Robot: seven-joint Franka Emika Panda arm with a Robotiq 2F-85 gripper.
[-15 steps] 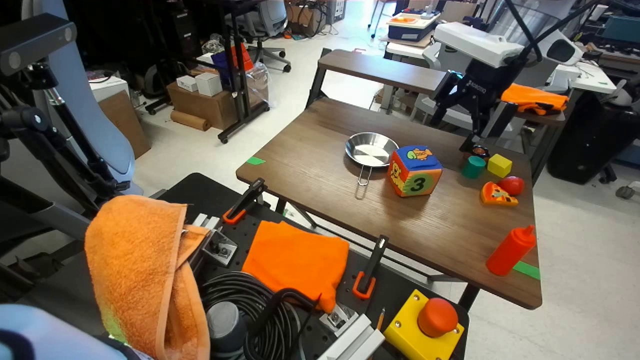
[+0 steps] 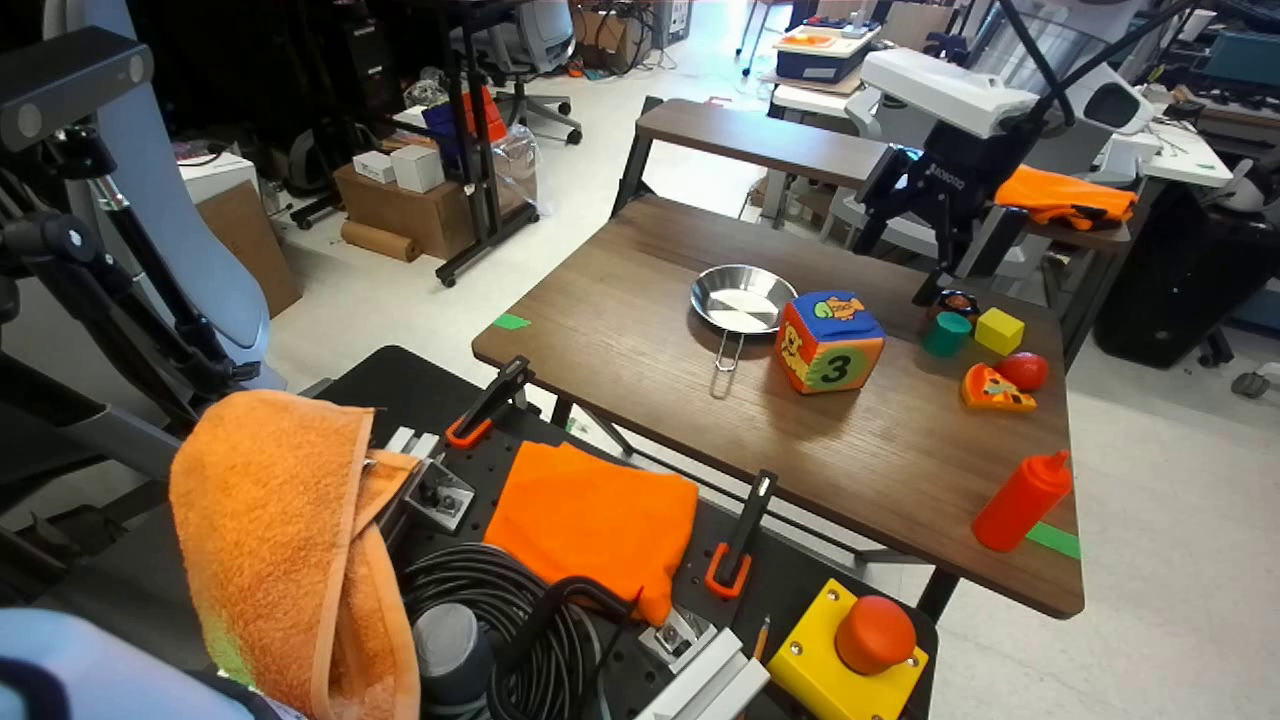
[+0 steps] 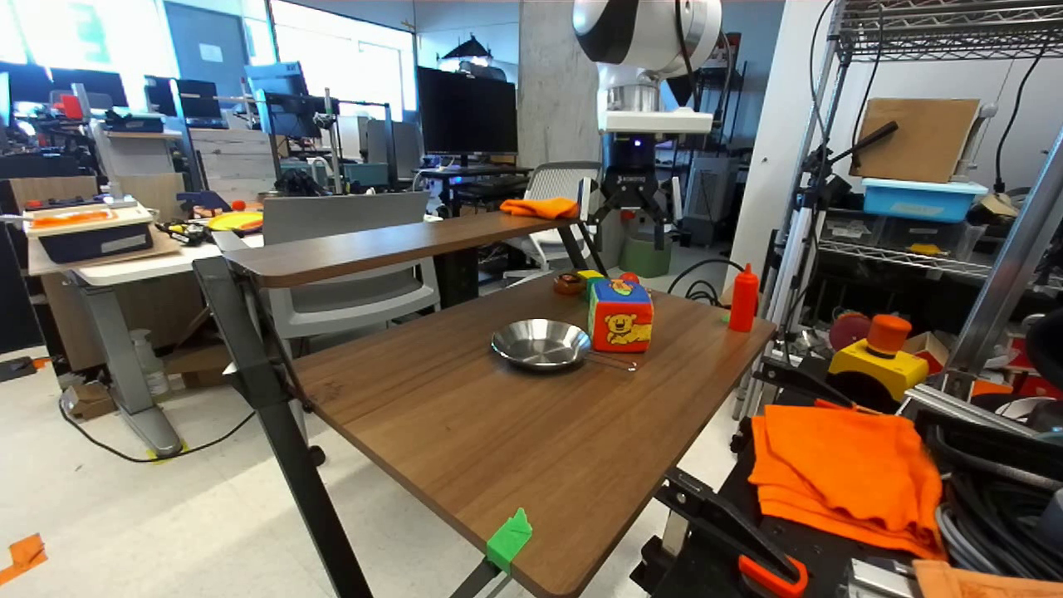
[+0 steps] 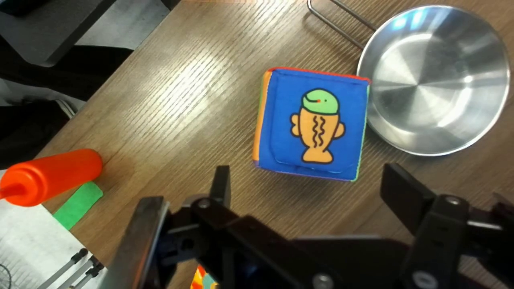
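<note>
High over the back of the wooden table, my gripper is open, its fingers wide apart with nothing between them. In the wrist view a soft cube (image 4: 315,127) with a blue, fish-printed top lies ahead of the fingertips. Beside it rests a shiny steel pan (image 4: 433,82), empty, its wire handle along the cube's side. A red squeeze bottle (image 2: 1022,502) stands by the table's near right corner. Grouped at the right back are a green cylinder (image 2: 947,334), a yellow block (image 2: 998,330), a red ball-like item (image 2: 1023,371) and a toy pizza slice (image 2: 997,389).
A raised shelf (image 2: 768,140) runs along the table's back edge, with an orange cloth (image 2: 1064,197) at its right end. The table's left part and front middle are clear. A dark round item (image 3: 570,284) sits behind the cube.
My gripper has shifted slightly to the left in exterior view 1. The objects on the table have stayed in place.
</note>
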